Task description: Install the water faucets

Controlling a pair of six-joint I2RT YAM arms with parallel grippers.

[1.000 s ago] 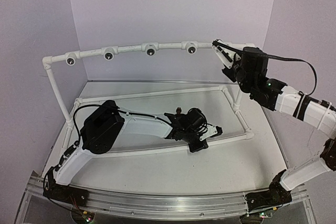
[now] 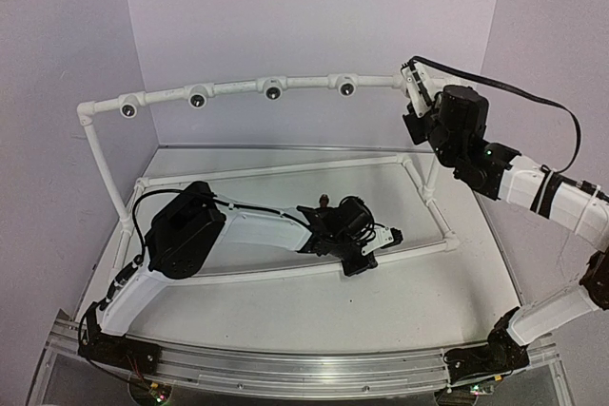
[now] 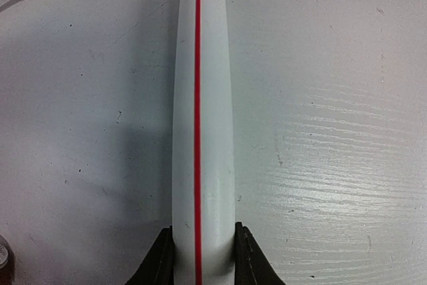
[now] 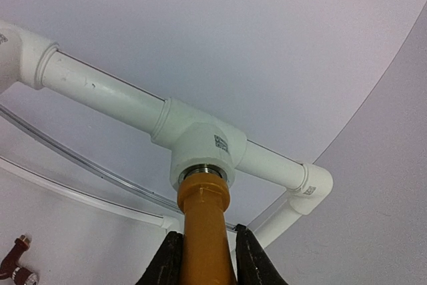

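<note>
An orange faucet (image 4: 203, 221) stands between the fingers of my right gripper, which is shut on it. Its upper end meets the socket of a white tee fitting (image 4: 202, 148) on the upper rail; a thin band of metal thread shows there. How deep it sits, I cannot tell. Down at the front rail, my left gripper is shut on a white pipe with a red stripe (image 3: 217, 125). A brown faucet (image 4: 13, 261) lies below, at the lower left of the right wrist view.
Along the upper rail (image 2: 309, 83), several other tees, such as the one near the middle (image 2: 273, 90), have dark round openings facing out. The lower pipe frame (image 2: 276, 174) rests on the white table (image 2: 285, 320). Walls close in on both sides.
My right wrist has turned at the tee; the upper end of its tool has swung up and right in the top view. The left arm has stayed still.
</note>
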